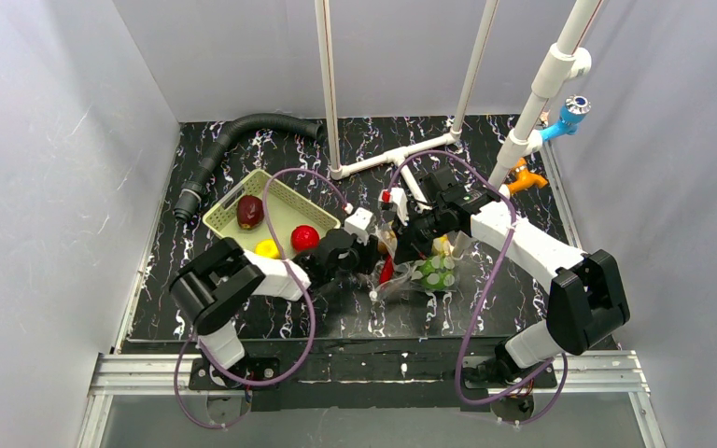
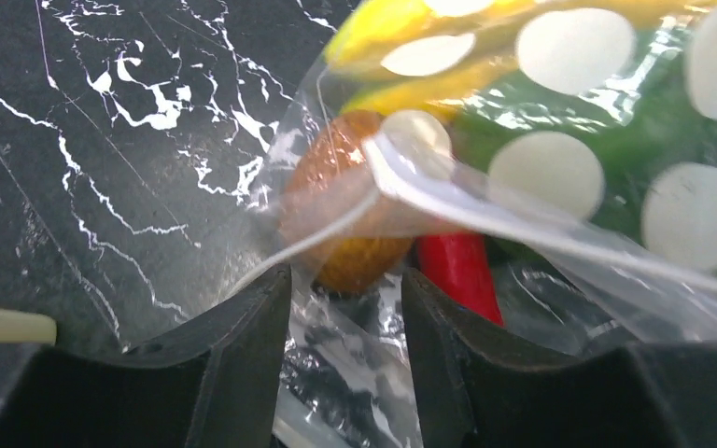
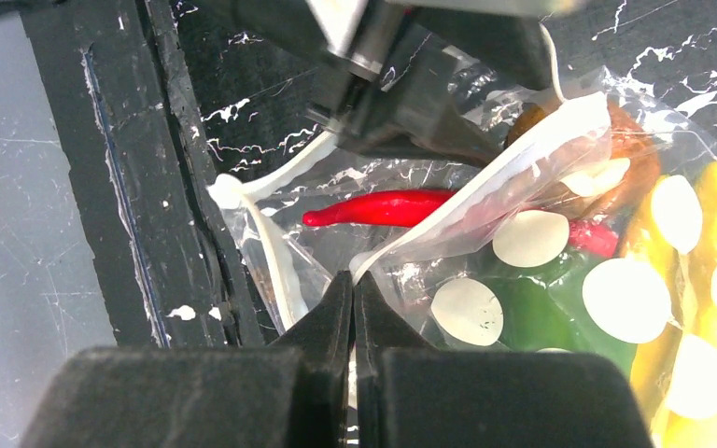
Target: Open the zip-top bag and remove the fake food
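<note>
A clear zip bag (image 3: 310,257) with white dots lies with its mouth parted. Inside it are a red pepper (image 3: 373,209), a brown rounded food (image 2: 336,177) and green and yellow pieces (image 2: 481,131). My right gripper is shut on the bag's white zip edge. At the mouth's other side my left gripper stands part open, its fingertips apart. Bag film and the brown food show beyond that gap; nothing is clearly gripped there. From above, the two grippers (image 1: 373,261) partly hide the bag.
To the left, a pale green basket (image 1: 227,227) holds a dark purple food (image 1: 249,212), a red food (image 1: 304,238) and a yellow food (image 1: 268,248). White pipes (image 1: 373,162) and a black hose (image 1: 233,140) stand behind. The counter's front is mostly clear.
</note>
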